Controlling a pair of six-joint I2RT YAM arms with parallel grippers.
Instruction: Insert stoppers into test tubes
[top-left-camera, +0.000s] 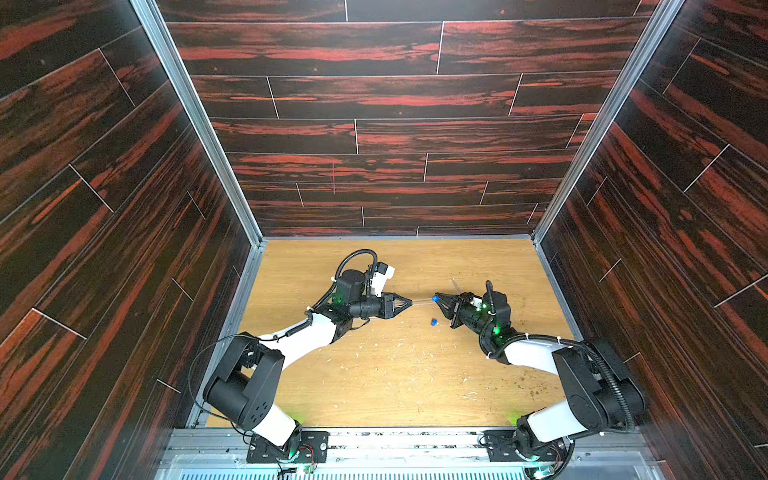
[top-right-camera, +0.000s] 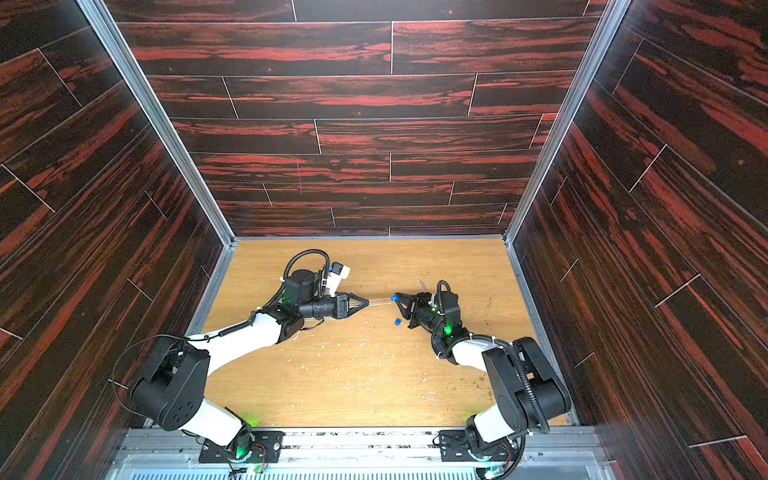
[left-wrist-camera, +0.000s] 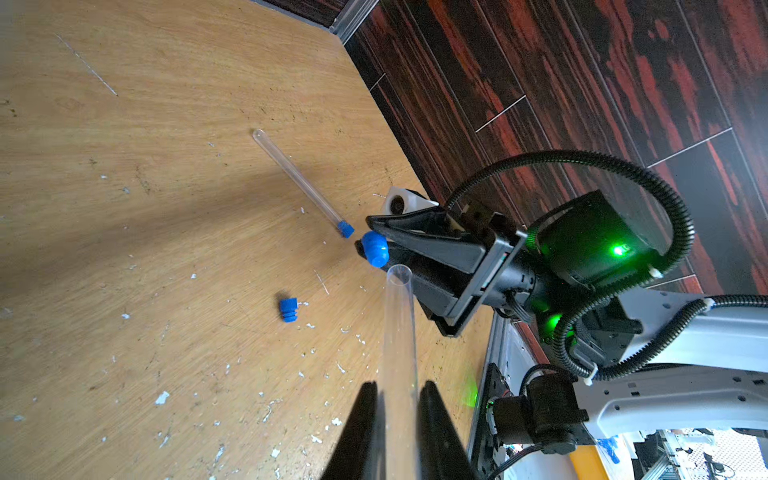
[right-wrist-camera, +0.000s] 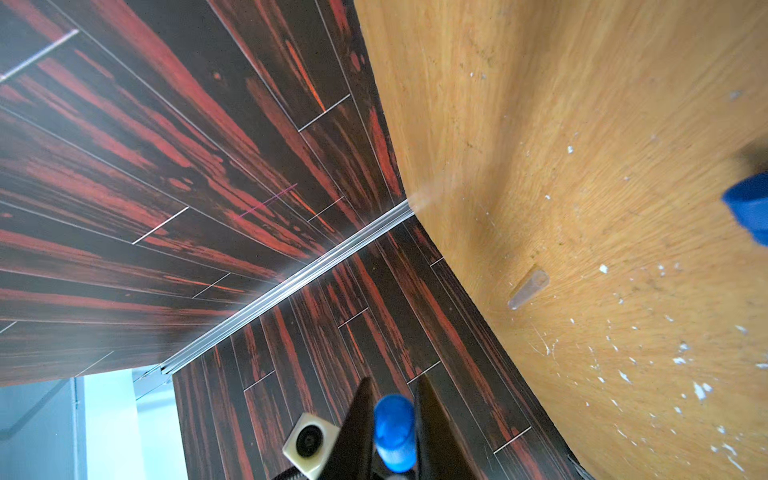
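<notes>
Held in my left gripper, which is shut on it, a clear test tube (left-wrist-camera: 399, 336) points its open mouth toward the right arm. A blue stopper (left-wrist-camera: 375, 249) sits between the fingertips of my right gripper (top-left-camera: 437, 299), shut on it. In the left wrist view the stopper is just beyond the tube's mouth, slightly up and left of it; whether they touch I cannot tell. The right wrist view has the held stopper (right-wrist-camera: 395, 432) between dark fingers, with the tube's far part hidden. A loose blue stopper (left-wrist-camera: 288, 309) lies on the table below.
Another clear tube (left-wrist-camera: 300, 182) with a blue stopper (left-wrist-camera: 345, 229) at its end lies on the table (left-wrist-camera: 160, 264) behind the right gripper. White flecks are scattered over the wood. The table's back left is clear.
</notes>
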